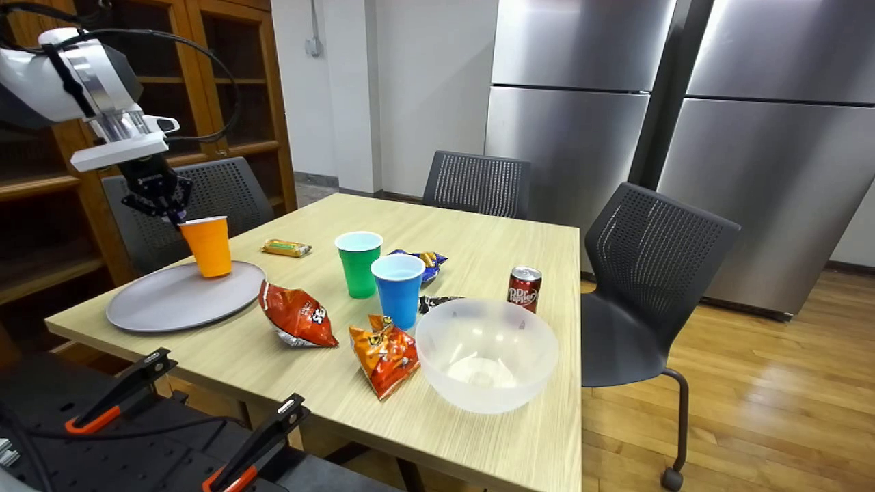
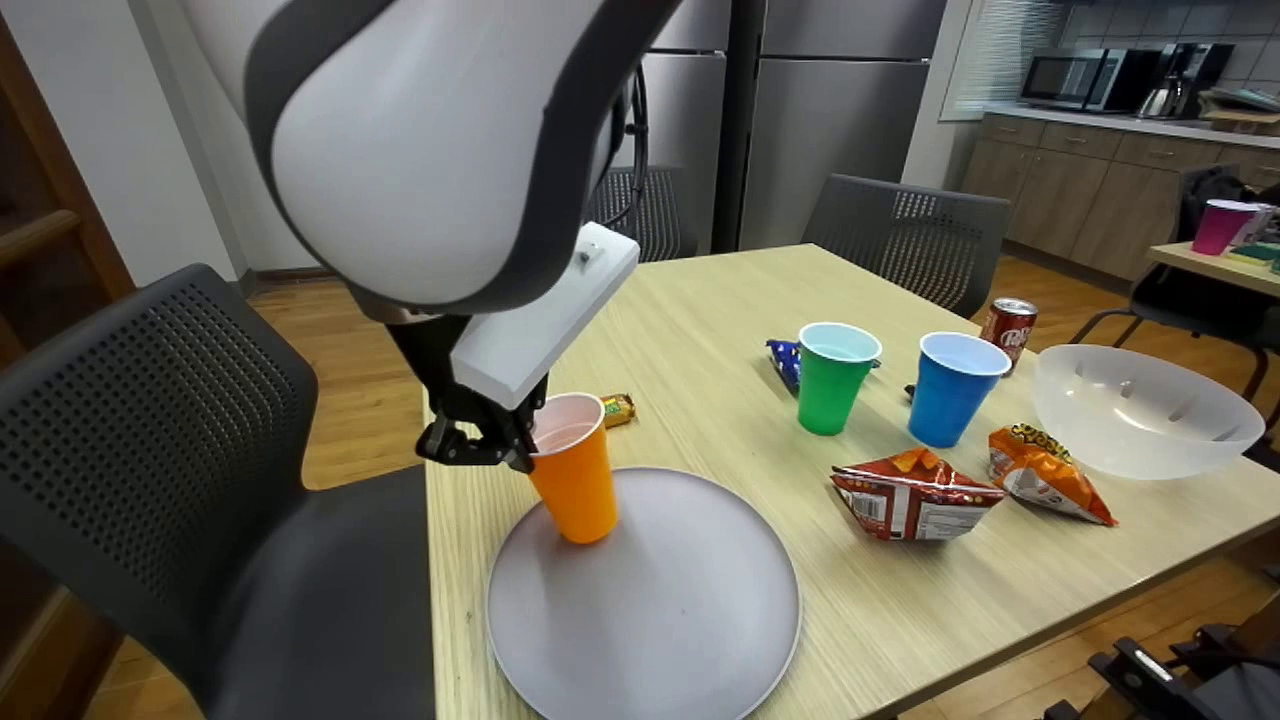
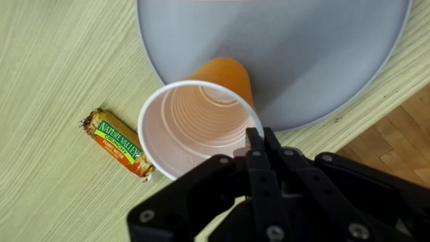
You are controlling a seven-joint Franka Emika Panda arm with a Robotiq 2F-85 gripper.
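Observation:
My gripper is shut on the rim of an orange cup (image 2: 576,490), one finger inside the cup and the other outside. The cup tilts, its white-lined mouth leaning toward the gripper, and looks empty in the wrist view. Its base is over the grey plate (image 2: 672,612), close to the plate's edge; whether it touches the plate I cannot tell. In exterior view 1 the cup (image 1: 208,247) appears at the plate's far side, under the gripper (image 1: 176,220).
A granola bar (image 3: 117,141) lies beside the plate. Farther along stand a green cup (image 1: 359,266), a blue cup (image 1: 398,292), a soda can (image 1: 524,288) and a frosted bowl (image 1: 485,361). A red chip bag (image 1: 297,317) and an orange bag (image 1: 383,357) lie near the front edge.

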